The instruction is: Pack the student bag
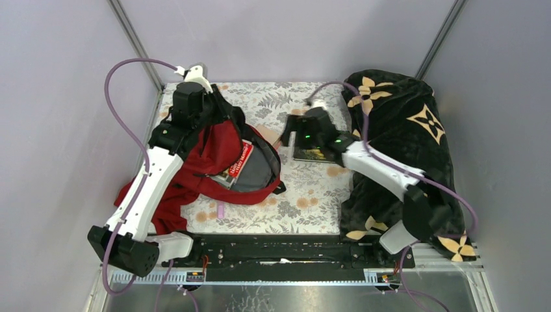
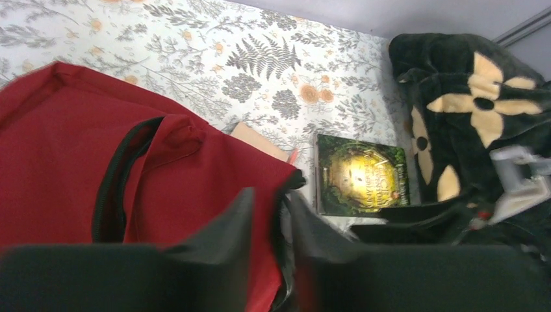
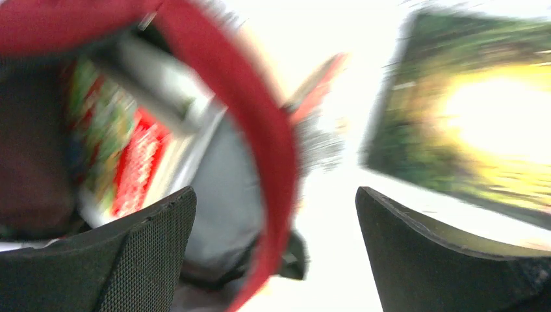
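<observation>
The red backpack [image 1: 224,188] lies open on the left of the mat, with books [image 1: 237,162] inside against its grey lining. My left gripper [image 1: 219,104] is at the bag's upper edge; in the left wrist view its fingers are blurred, so its grip is unclear. My right gripper is open and empty above the bag's right rim [image 3: 273,149]. A dark book with a glowing yellow cover [image 2: 360,175] lies right of the bag. A tan card-like item [image 2: 256,140] is partly visible behind the bag's edge.
A black plush blanket with beige flowers [image 1: 403,182] covers the right side. A pink item [image 1: 220,210] lies below the bag. The floral mat [image 1: 305,195] is clear at lower middle.
</observation>
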